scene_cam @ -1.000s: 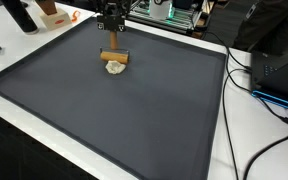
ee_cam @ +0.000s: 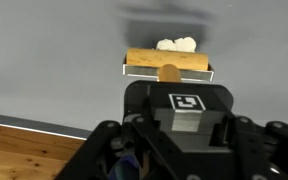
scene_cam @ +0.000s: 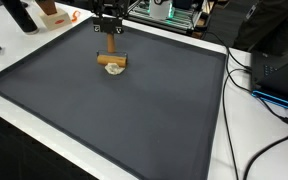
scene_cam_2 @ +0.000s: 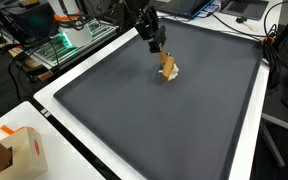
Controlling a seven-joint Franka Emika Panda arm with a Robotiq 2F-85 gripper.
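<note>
A wooden roller [scene_cam: 112, 59] in a thin metal frame rests on the dark grey board, right against a small lump of white dough [scene_cam: 115, 69]. My gripper [scene_cam: 110, 30] is shut on the roller's wooden handle [scene_cam: 111, 43], which stands roughly upright above the cylinder. In the wrist view, the roller [ee_cam: 167, 60] lies crosswise just beyond the gripper, and the dough [ee_cam: 177, 45] peeks out at its far side. Part of the dough may be hidden under the cylinder. From the other side, the dough [scene_cam_2: 172, 71] shows beside the roller [scene_cam_2: 167, 62].
The dark board [scene_cam: 134, 115] is bare apart from the dough and roller, with wide free room in front. A wooden block [scene_cam: 57, 20] and small items sit past its left edge. A laptop [scene_cam: 279, 80] and cables lie at the right.
The dough has barely moved, and the grip on the handle looks the same.
</note>
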